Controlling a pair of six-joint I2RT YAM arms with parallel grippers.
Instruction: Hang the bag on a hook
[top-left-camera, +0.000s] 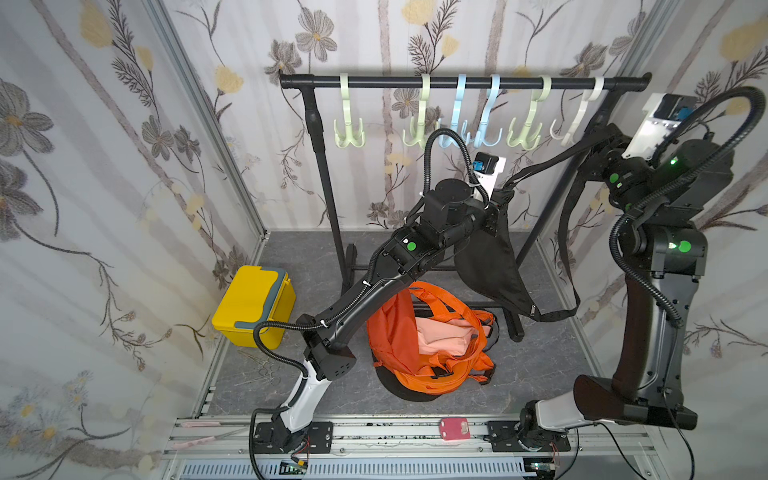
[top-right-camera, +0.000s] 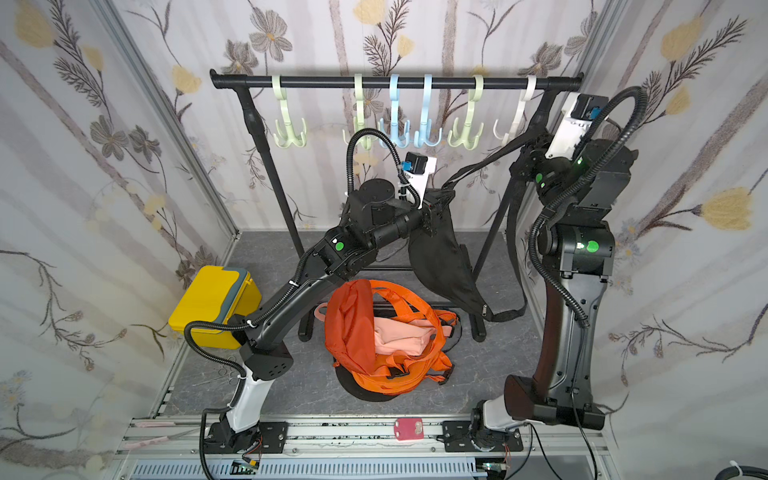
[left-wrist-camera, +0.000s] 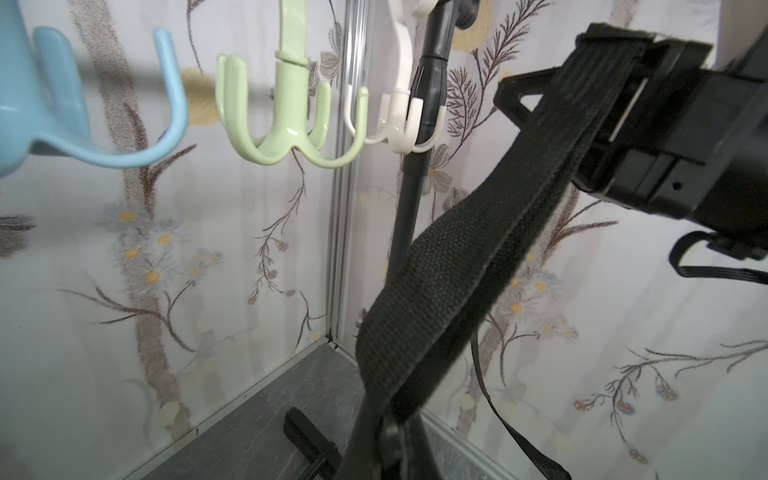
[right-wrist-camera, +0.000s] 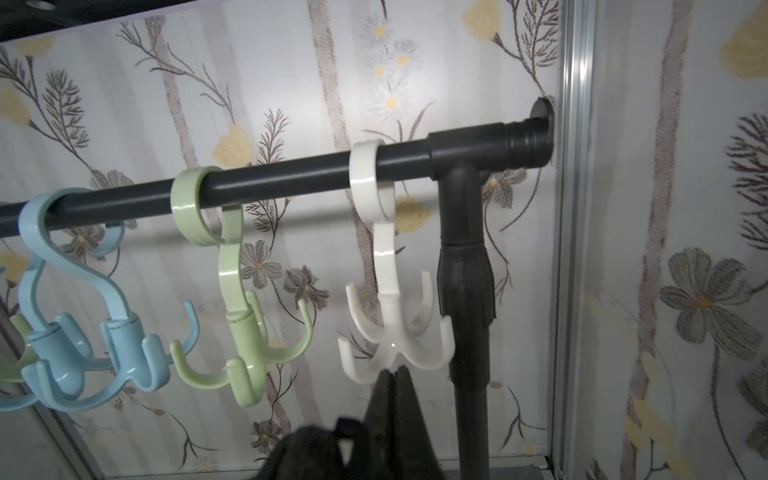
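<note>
A black sling bag (top-left-camera: 489, 264) hangs in the air in front of the rack, above the orange backpack. My left gripper is shut on its top end, where the strap begins. From there the black strap (left-wrist-camera: 472, 256) rises to my right gripper (top-left-camera: 598, 164), which is shut on it near the rack's right post. The right gripper's closed fingers (right-wrist-camera: 390, 408) point at the white hook (right-wrist-camera: 392, 320), with the tips just below its prongs. Green hooks (right-wrist-camera: 248, 344) and blue hooks (right-wrist-camera: 128, 352) hang farther left. The strap's other length (top-right-camera: 514, 248) dangles below the right gripper.
Hooks hang from the dark rail (top-left-camera: 392, 81) of the rack. On the floor an open orange backpack (top-left-camera: 396, 340) lies in front, and a yellow box (top-left-camera: 248, 296) stands at the left. Wall and post are close to the right arm.
</note>
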